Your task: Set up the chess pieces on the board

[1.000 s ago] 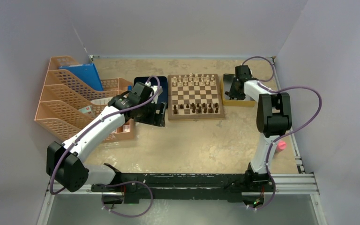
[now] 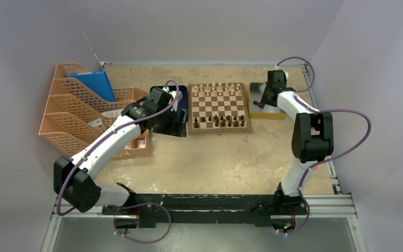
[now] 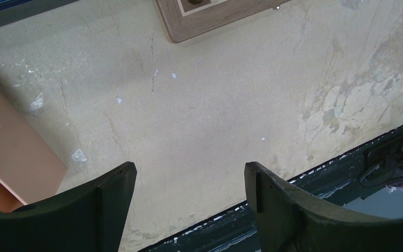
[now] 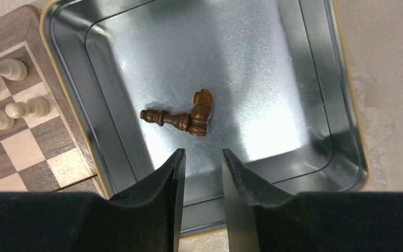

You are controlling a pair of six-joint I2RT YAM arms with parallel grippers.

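The wooden chessboard (image 2: pixel 220 108) has pale pieces (image 2: pixel 218 89) standing along its far side and dark pieces (image 2: pixel 223 122) along its near side. In the right wrist view two dark pieces lie on their sides touching: a slim bishop or pawn-like piece (image 4: pixel 173 119) and a knight (image 4: pixel 202 110). Both rest on the floor of the metal tray (image 4: pixel 252 89). Above that tray, my right gripper is partly open with an empty gap. My left gripper stands open and empty over bare table, left of the board's near corner.
An orange organizer (image 2: pixel 73 113) with several compartments stands at the far left, holding a blue folder (image 2: pixel 95 84). A dark blue tray (image 2: pixel 157 88) sits beside the board, partly behind the left arm. The table in front of the board is clear.
My right arm has shifted slightly right over the tray, uncovering the dark pieces there in the top view. The left arm stays almost still.
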